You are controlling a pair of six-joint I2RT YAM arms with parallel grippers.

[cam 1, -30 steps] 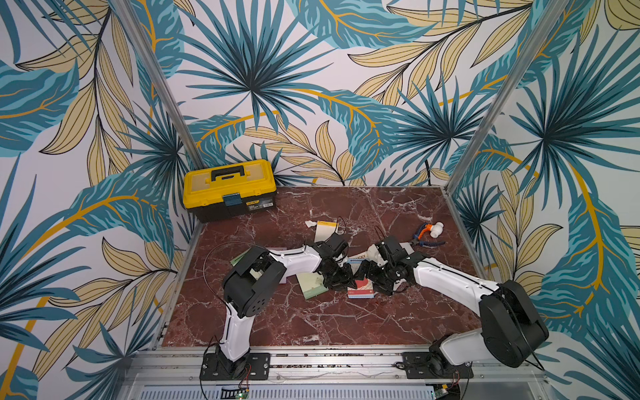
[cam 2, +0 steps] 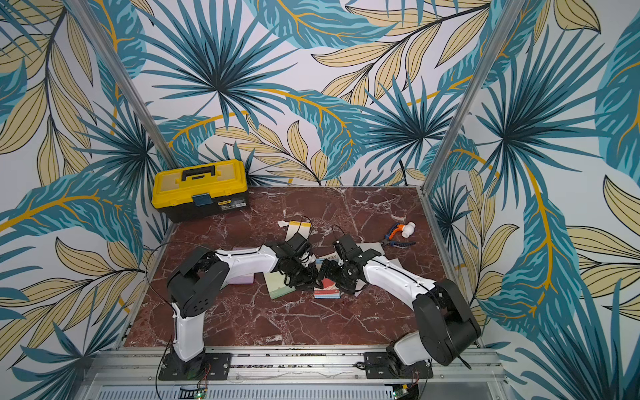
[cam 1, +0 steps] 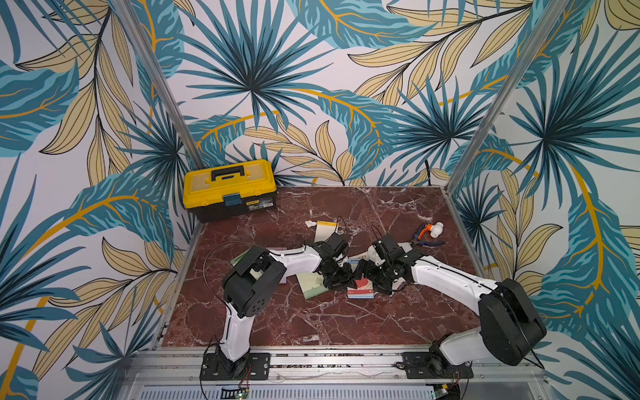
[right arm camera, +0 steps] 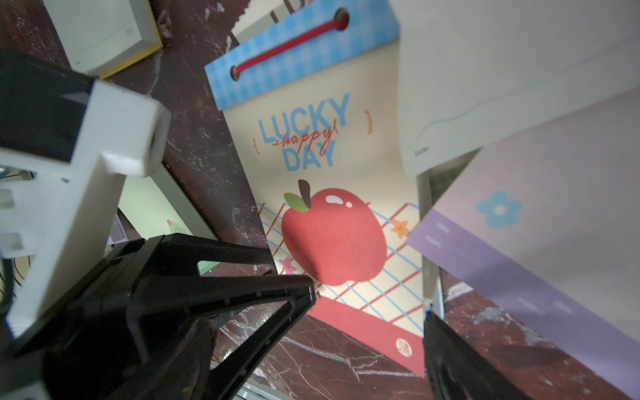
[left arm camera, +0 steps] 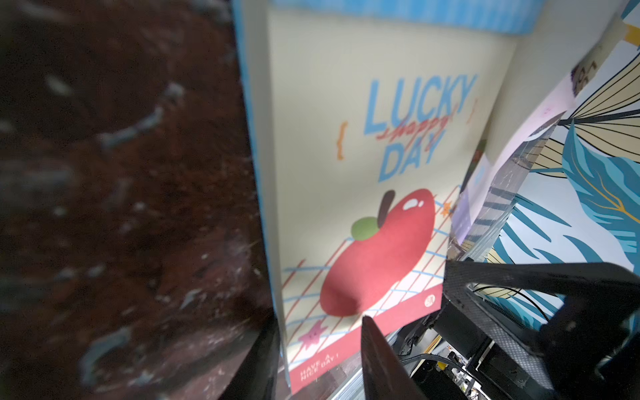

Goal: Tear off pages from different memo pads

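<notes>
The memo pad [right arm camera: 373, 313] with a red apple and "LUCKY DAY" on its cover lies on the table, under a blue checked band at its top. My left gripper is part open at the pad's lower left corner, one finger over the cover; whether it touches is unclear. My right gripper is part open, its right finger [right arm camera: 460, 363] beside the pad's lower right edge. A green memo pad [cam 1: 311, 285] lies left of the apple pad, partly under my left arm. A yellow-topped white pad [cam 1: 325, 230] lies farther back.
A purple-edged sheet [right arm camera: 533, 220] and a pale sheet [right arm camera: 506, 80] overlap the apple pad's right side. A yellow toolbox [cam 1: 230, 188] stands back left. Pliers [cam 1: 428, 242] and an orange-and-white object [cam 1: 434, 230] lie back right. The front of the table is free.
The right arm has shifted very slightly to the left. The left arm and the pads look the same.
</notes>
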